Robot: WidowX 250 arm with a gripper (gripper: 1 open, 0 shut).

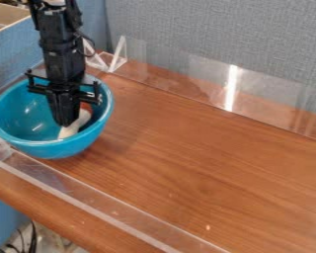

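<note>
A blue bowl (36, 140) sits at the left of the wooden table. My black gripper (66, 109) reaches down into it, its fingers low inside the bowl over a pale, elongated object (74, 126) with some orange at one end. The fingertips are partly hidden by that object and the bowl, so I cannot see whether anything is between them.
The wooden table (213, 178) is clear to the right of the bowl. Transparent strips run along its front and back edges, a grey padded wall (213, 40) stands behind, and white frames are at the left side.
</note>
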